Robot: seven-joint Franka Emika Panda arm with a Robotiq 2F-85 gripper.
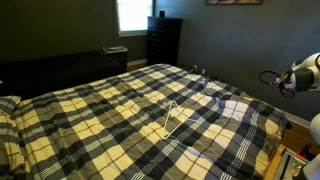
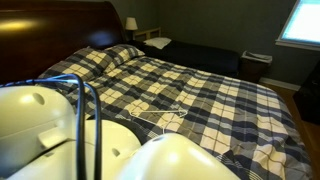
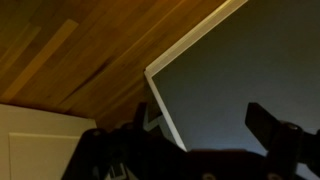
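Note:
A white clothes hanger [image 1: 174, 119] lies flat on the plaid bedspread [image 1: 100, 125], near the middle of the bed in exterior view 1. The same hanger [image 2: 160, 114] shows in exterior view 2, just beyond the robot's white arm [image 2: 175, 160]. In the wrist view my gripper stands open, its dark fingers wide apart with nothing between them. Floor and wall fill the space past the fingers; neither the hanger nor the bed is in that view. At the far right of exterior view 1, the arm [image 1: 301, 78] is beside the bed, well away from the hanger.
A dark headboard [image 2: 50, 35] and pillows [image 2: 90, 62] are at the left of exterior view 2. A dark dresser [image 1: 163, 40] stands at the back. White trim [image 3: 195, 38] separates the wooden floor [image 3: 90, 50] from the grey wall. The bedspread around the hanger is clear.

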